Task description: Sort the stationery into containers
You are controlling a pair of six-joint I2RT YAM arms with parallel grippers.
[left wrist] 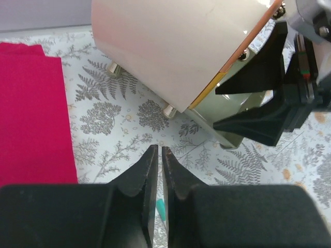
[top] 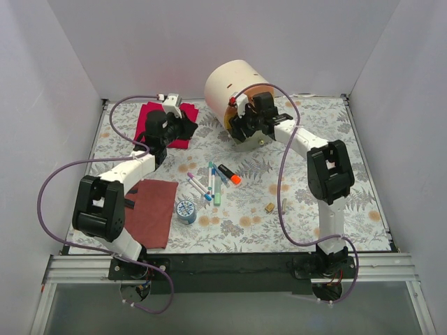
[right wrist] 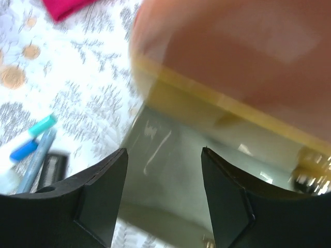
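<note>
A cream, rounded container (top: 234,84) stands at the back middle, with a pale green open tray (top: 250,144) along its lower edge. My right gripper is open over that tray, its fingers apart and nothing between them. In the left wrist view the right gripper reaches across the tray from the right. Beside the red cloth, my left gripper (top: 194,129) hangs above the table; a narrow empty gap shows between its fingers. Several pens and markers (top: 217,197) lie mid-table, including a black one with an orange end (top: 229,174).
A red cloth (top: 148,113) lies at the back left and a brownish-red cloth (top: 155,216) at the front left. A round blue tin (top: 186,211) stands near the markers. One small yellowish block (top: 269,207) lies front right. The right side is mostly clear.
</note>
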